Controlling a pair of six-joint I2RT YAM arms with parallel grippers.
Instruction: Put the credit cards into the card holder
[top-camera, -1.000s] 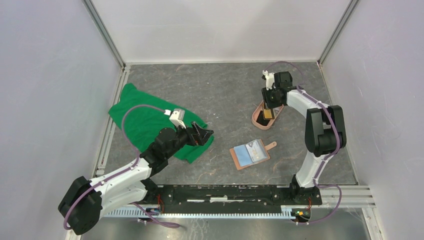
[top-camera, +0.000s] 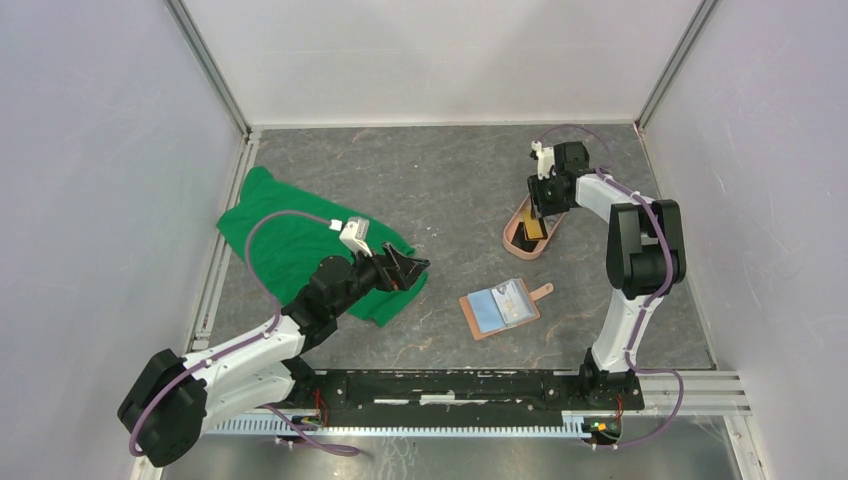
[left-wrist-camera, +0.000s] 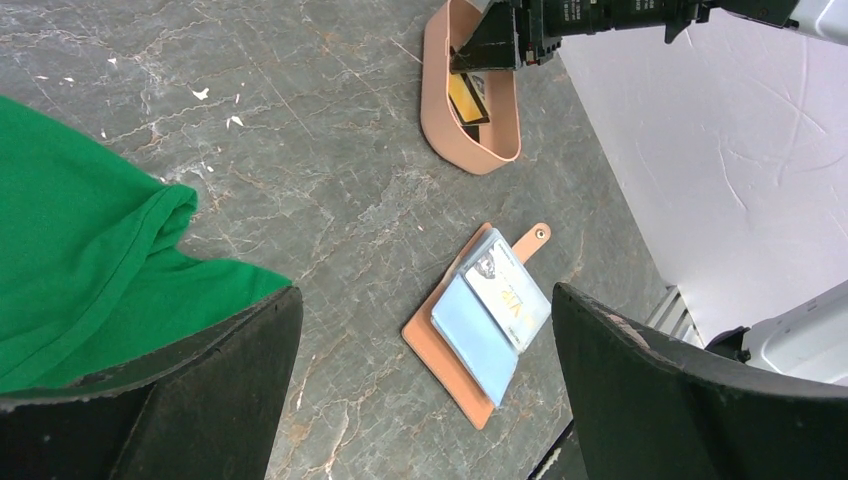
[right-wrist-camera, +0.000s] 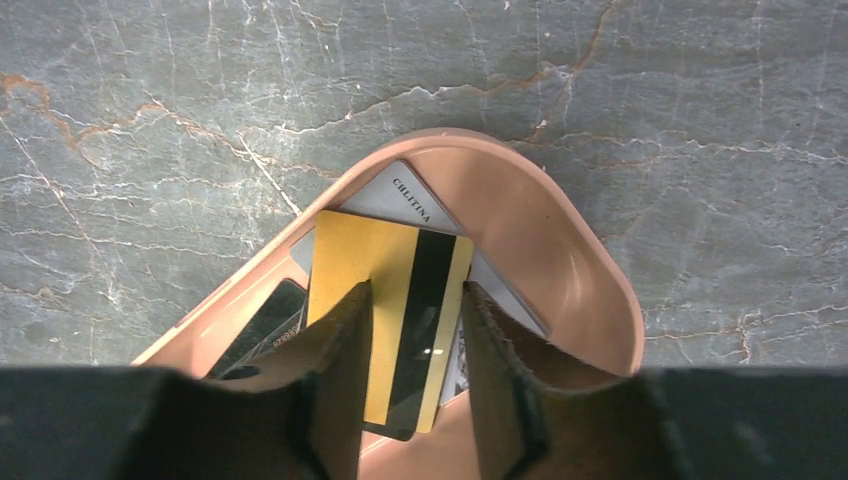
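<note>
The card holder (top-camera: 501, 308) lies open at the front right, its pale blue sleeve (left-wrist-camera: 478, 350) and clear pocket showing. The credit cards sit in a pink tray (top-camera: 512, 243): a yellow card with a black stripe (right-wrist-camera: 345, 262) on top, a grey card (right-wrist-camera: 400, 195) under it and a black card (right-wrist-camera: 262, 325) beside it. Over the tray is my right gripper, its fingertips apart and the yellow card showing between them; the left finger covers part of that card. My left gripper stands open and empty, left of the holder.
A green cloth (top-camera: 290, 240) spreads over the left side of the table, partly beneath my left arm. Bare grey tabletop (top-camera: 450, 190) lies between cloth and tray. The tray's raised wall (right-wrist-camera: 590, 250) surrounds the cards.
The yellow card has turned slightly. My left arm barely differs.
</note>
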